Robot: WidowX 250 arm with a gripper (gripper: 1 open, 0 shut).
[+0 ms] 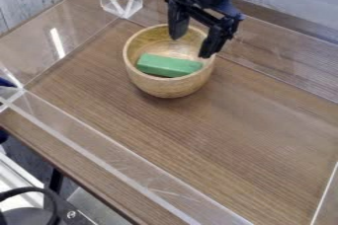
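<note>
A wooden bowl (pixel 169 83) stands on the wooden table toward the back centre, holding a green block (pixel 168 66). My black gripper (pixel 195 36) is open over the bowl's back part, its two dark fingers spread apart above the green block, with nothing visible between them.
A clear folded plastic piece (pixel 119 0) sits at the back left. The wooden table (pixel 211 160) is bare in front and to the right. A wall runs along the back, and dark cables show at the lower left corner.
</note>
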